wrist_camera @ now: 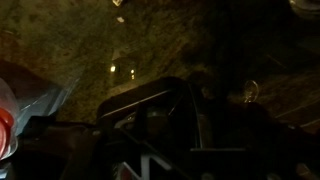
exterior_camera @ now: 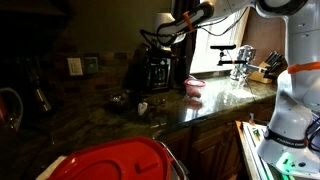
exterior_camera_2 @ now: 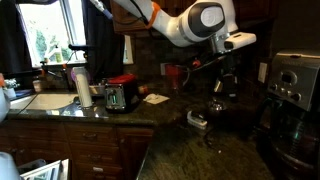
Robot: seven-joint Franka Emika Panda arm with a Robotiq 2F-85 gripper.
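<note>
From the right, my white arm reaches across the top of exterior view 1, its wrist section [exterior_camera: 163, 27] above the far part of the counter. In exterior view 2 my gripper [exterior_camera_2: 228, 84] hangs below the white wrist, dark against a dark background. It is open; its fingers are hard to make out, and nothing shows held. On the dark counter [exterior_camera_2: 175, 160] lies a small white item [exterior_camera_2: 197, 120], also seen as a pale object [exterior_camera: 143, 107] in exterior view 1. The wrist view is very dark, with a red-and-clear object [wrist_camera: 6, 125] cut off at the left edge.
A large red tray or lid [exterior_camera: 115, 163] fills the near foreground. Further back are a pink-red bowl [exterior_camera: 194, 88] and a knife block [exterior_camera: 265, 75]. A red toaster [exterior_camera_2: 122, 92] and a coffee maker [exterior_camera_2: 292, 85] flank the arm. The near counter in exterior view 2 is bare.
</note>
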